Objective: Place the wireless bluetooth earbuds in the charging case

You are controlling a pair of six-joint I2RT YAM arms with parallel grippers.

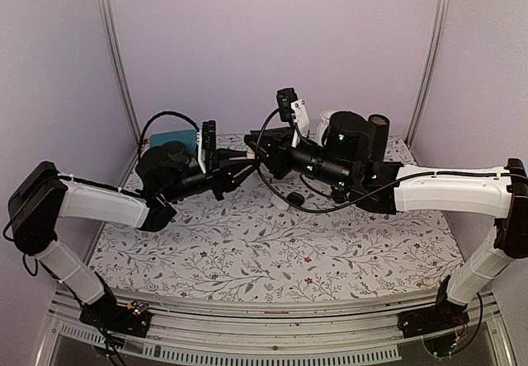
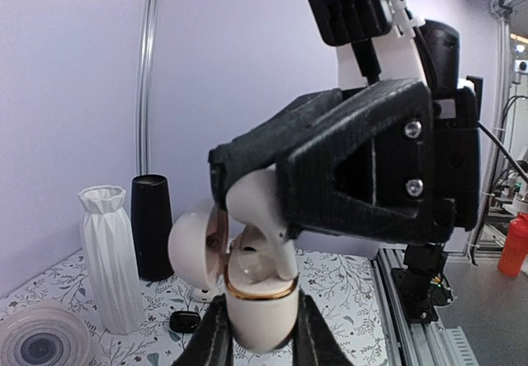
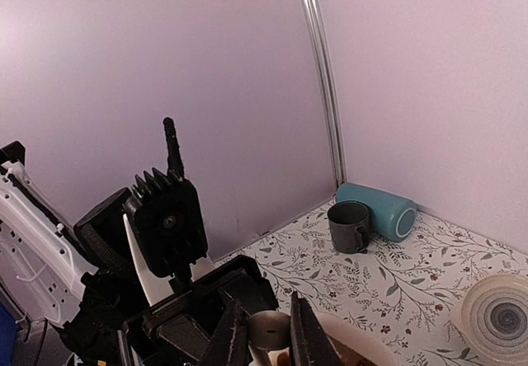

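My left gripper (image 1: 250,158) is shut on the white charging case (image 2: 262,323), whose lid (image 2: 191,248) stands open in the left wrist view. A gold-coloured rim runs round the case's mouth. Directly above it, my right gripper is shut on a white earbud (image 2: 256,197). The earbud's stem reaches down to the case's opening; I cannot tell how deep it sits. In the right wrist view the earbud's rounded end (image 3: 270,325) shows between the fingers, and part of the lid (image 3: 360,339) lies just behind them.
A white vase (image 2: 112,259) and a black cup (image 2: 152,227) stand at the right side of the table, and a clear round dish lies at the back middle. A teal cylinder (image 3: 381,209) and grey mug (image 3: 350,227) occupy the far left. Small white (image 1: 280,202) and black (image 1: 294,199) items lie mid-table; its front is clear.
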